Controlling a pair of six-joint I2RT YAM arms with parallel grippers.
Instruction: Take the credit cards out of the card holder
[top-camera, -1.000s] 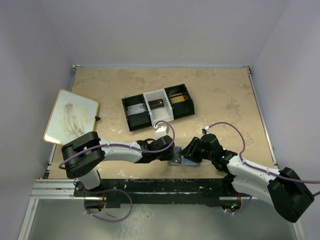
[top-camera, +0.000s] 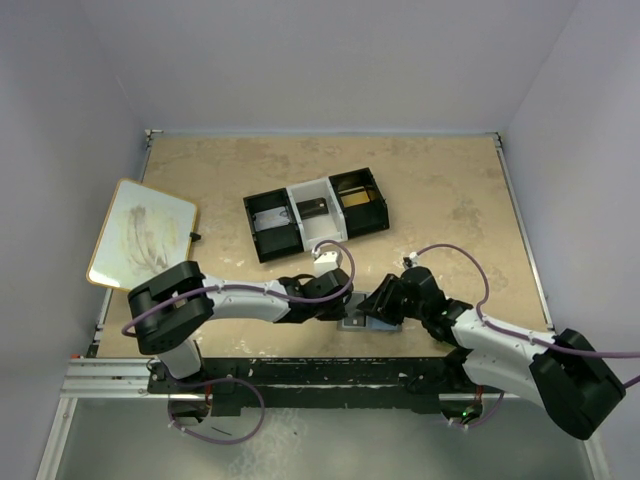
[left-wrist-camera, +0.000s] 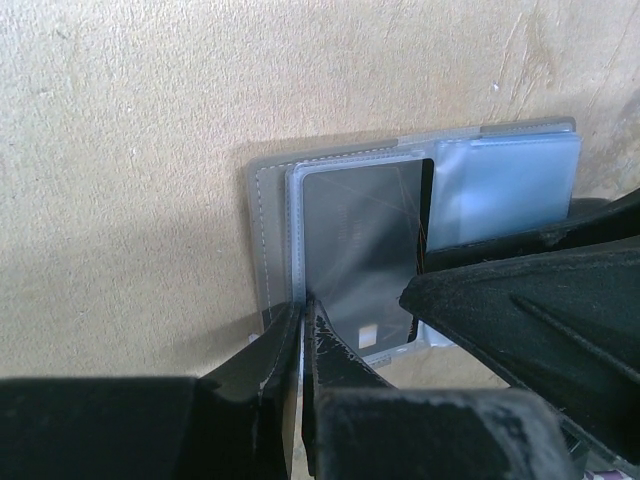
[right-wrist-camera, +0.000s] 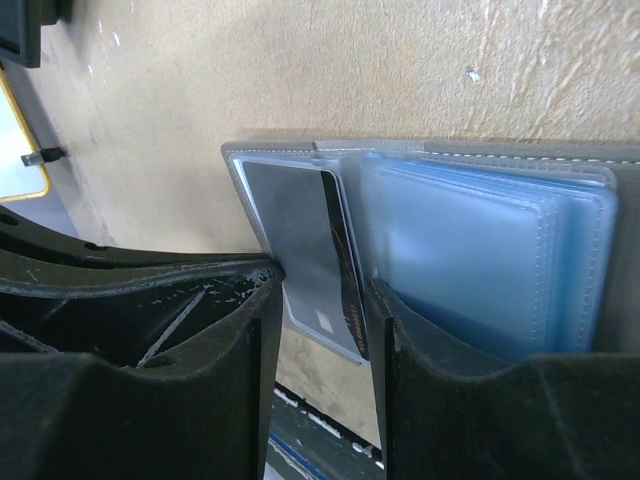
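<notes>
The card holder (top-camera: 355, 322) lies on the table near its front edge, a folded thing with clear, stitched pockets. In the left wrist view a dark grey card (left-wrist-camera: 362, 235) sits in a clear pocket, a bluish pocket (left-wrist-camera: 500, 180) beside it. My left gripper is shut, fingertips at the left edge of the dark card's pocket; whether that thin edge is pinched cannot be told. My right gripper stands part open over the card's black edge (right-wrist-camera: 340, 250), one finger (right-wrist-camera: 378, 300) by the bluish pocket, the other over the dark card.
A three-part tray (top-camera: 318, 211) stands farther back, black outer compartments and a white middle one, with cards inside. A white board (top-camera: 143, 235) lies at the left. Table (top-camera: 450, 180) at the back right is clear. Both grippers work close together.
My left gripper has shifted slightly to the right, staying by the card holder. The right arm has barely moved. The card holder lies in about the same place.
</notes>
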